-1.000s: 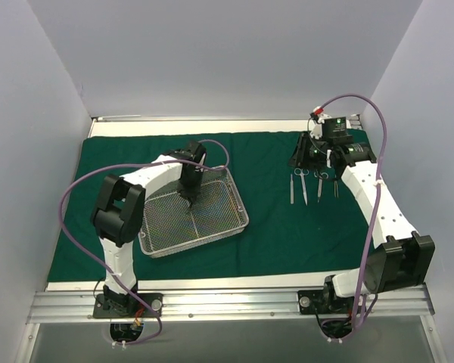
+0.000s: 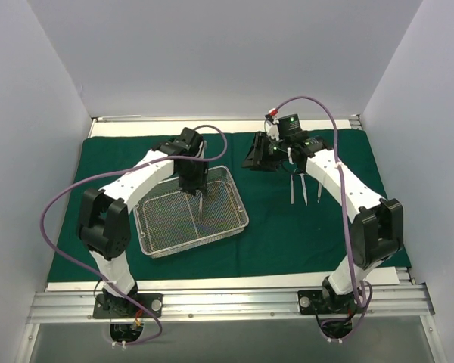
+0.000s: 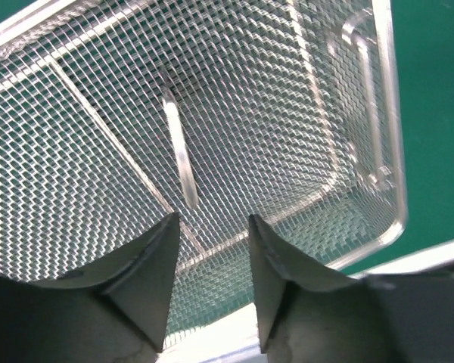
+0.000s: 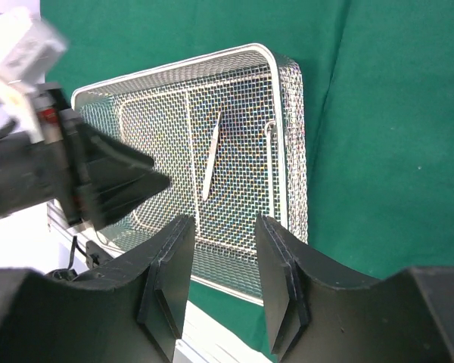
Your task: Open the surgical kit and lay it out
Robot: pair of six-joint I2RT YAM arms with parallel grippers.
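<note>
The wire mesh tray (image 2: 155,234) lies at centre-left on the green cloth. My left gripper stands open above it, nothing between its fingers. Below it lies a slim flat instrument, also seen in the right wrist view (image 4: 270,170). My right gripper (image 2: 253,159) is right of the tray, over the cloth, its fingers apart and empty, facing the tray. Several instruments (image 2: 305,189), including scissors, lie in a row on the right of the cloth, partly hidden by the right arm.
The green cloth (image 2: 272,234) is clear between the tray and the front edge at right. Pale walls stand on both sides and behind. The left arm's gripper shows close at the left of the right wrist view.
My right gripper has moved left from above the instrument row toward the tray. My left gripper has shifted slightly and risen from low in the tray.
</note>
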